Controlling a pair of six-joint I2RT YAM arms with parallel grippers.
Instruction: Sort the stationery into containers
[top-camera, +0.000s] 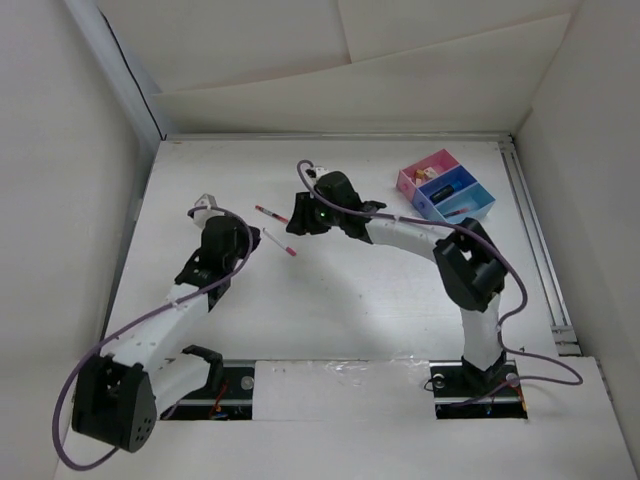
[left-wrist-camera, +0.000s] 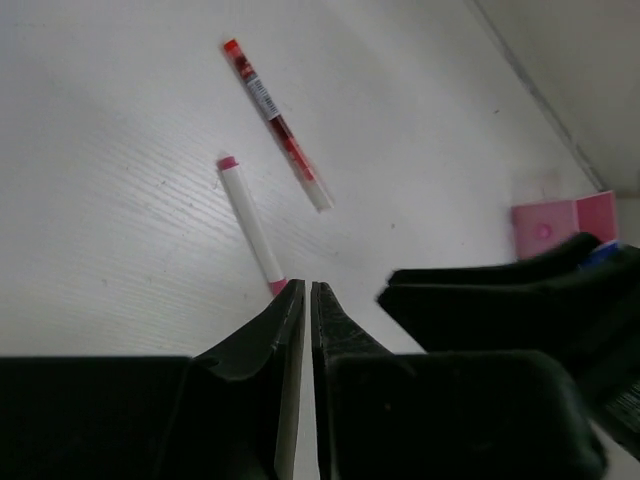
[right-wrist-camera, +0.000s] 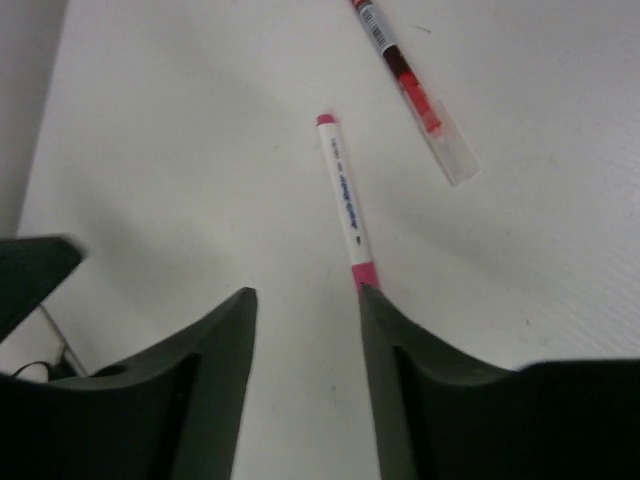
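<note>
A white pen with pink ends (top-camera: 279, 241) lies on the table, also clear in the right wrist view (right-wrist-camera: 343, 185). Beside it lies a red-barrelled pen with a clear end (top-camera: 271, 214). My left gripper hovers left of the pens; its fingertips sit close together, with no object visible between them. My right gripper is just right of the pens, above the table, its fingers apart and empty. The three-compartment container (top-camera: 445, 187), pink and blue, stands at the back right holding several items.
The white table (top-camera: 360, 300) is otherwise clear in the front middle and at the back. Walls surround it on both sides and behind. My right gripper shows large in the left wrist view, close to the left one.
</note>
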